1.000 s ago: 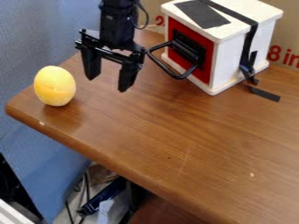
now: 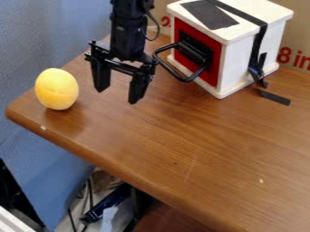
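Observation:
A black gripper (image 2: 120,85) hangs over the back left of the wooden table, its two fingers apart with nothing between them. A yellow egg-shaped object (image 2: 57,89) stands on the table at the left, a little to the left of the gripper and apart from it. To the right of the gripper is a white box (image 2: 235,83) with a red front (image 2: 205,73) and a black handle sticking out toward the gripper, black straps over its top.
The wooden table (image 2: 212,154) is clear across its middle and right. Cardboard (image 2: 295,41) stands behind it. Beyond the left edge are a blue-grey surface and clutter on the floor below.
The gripper has shifted very slightly to the right and down over the last second. The yellow object and the box have not moved.

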